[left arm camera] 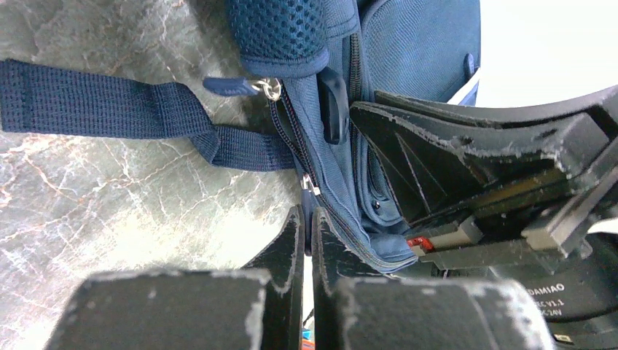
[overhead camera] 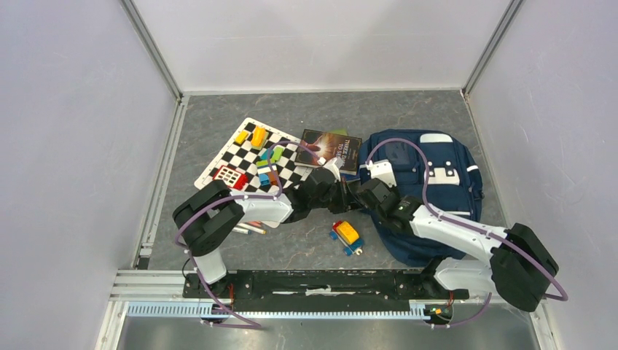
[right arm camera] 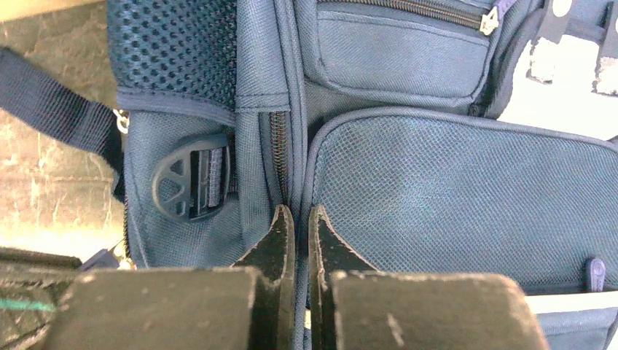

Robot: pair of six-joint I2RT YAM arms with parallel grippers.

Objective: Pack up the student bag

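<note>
The navy student bag (overhead camera: 455,157) lies flat at the right of the floor. In the left wrist view, my left gripper is shut on a dark zipper pull (left arm camera: 307,198) hanging from a metal slider on the bag's side zip. A second blue pull (left arm camera: 229,87) sits farther up that side, beside the mesh pocket (left arm camera: 280,36). My right gripper has its fingertips closed around a piped fabric edge (right arm camera: 297,146) of the bag, left of the front pocket. Seen from above, both grippers meet at the bag's left side, their tips largely hidden.
Left of the bag lie a book (overhead camera: 328,149) and a checkered board (overhead camera: 233,154) carrying toy blocks. A toy block car (overhead camera: 347,235) sits just below the grippers. Pens (overhead camera: 251,228) lie near the left forearm. A strap (left arm camera: 95,102) trails from the bag.
</note>
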